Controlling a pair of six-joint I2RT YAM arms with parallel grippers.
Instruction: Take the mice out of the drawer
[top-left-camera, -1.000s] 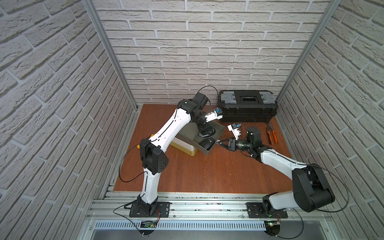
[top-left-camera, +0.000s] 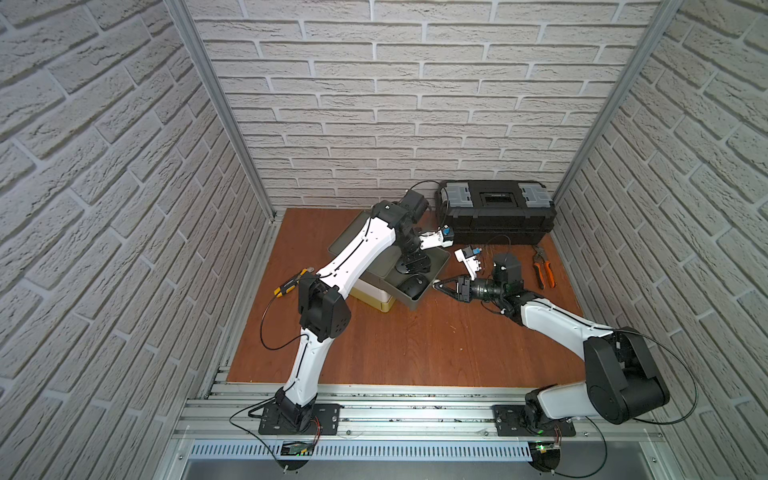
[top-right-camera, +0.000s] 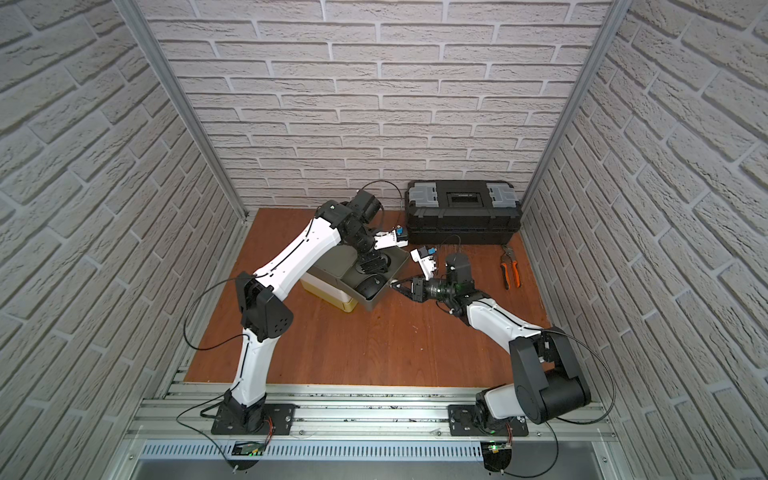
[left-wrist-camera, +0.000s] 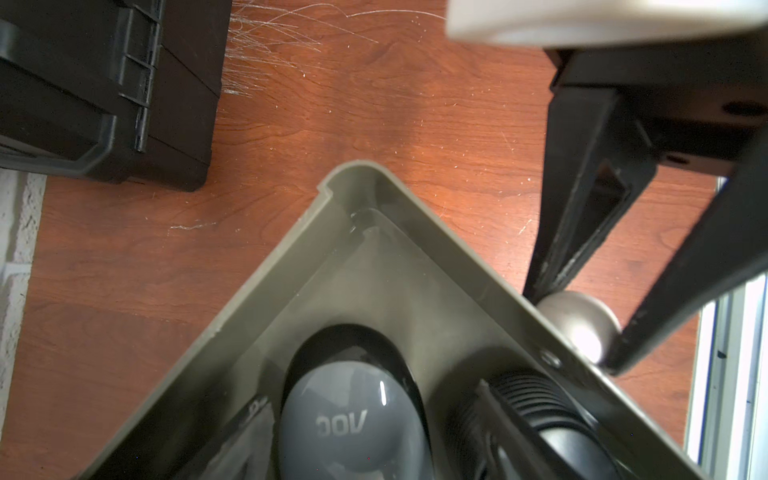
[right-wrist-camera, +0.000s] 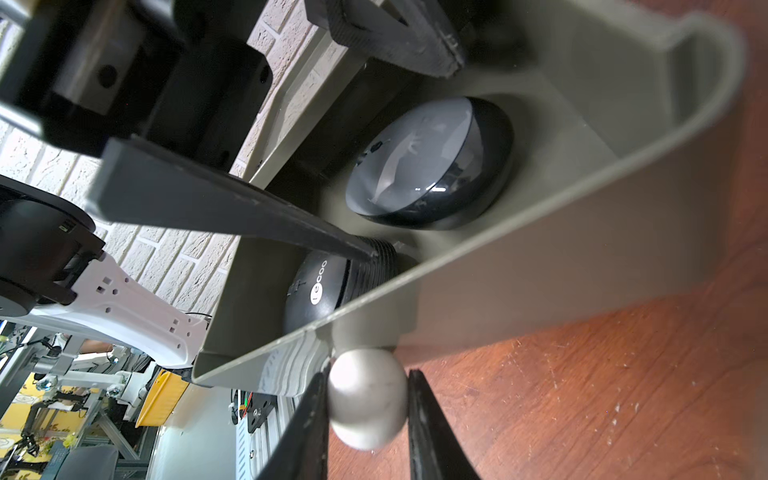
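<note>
The grey drawer is pulled out, holding two mice: a grey-and-black one by the corner, also seen in the right wrist view (right-wrist-camera: 416, 152), and a ribbed dark one (right-wrist-camera: 320, 288) beside it. My left gripper is part open over the drawer, its fingers low at the corner mouse; whether they touch it cannot be told. My right gripper is shut on the round silver knob on the drawer's front, outside the drawer.
A black toolbox (top-left-camera: 496, 212) stands at the back right, with orange-handled pliers (top-left-camera: 548, 272) near it. A yellow-handled tool (top-left-camera: 284, 288) lies left of the drawer. The front of the wooden table (top-left-camera: 416, 352) is clear.
My left arm has moved right and slightly lower over the drawer, toward the mice. The right arm has stayed in place.
</note>
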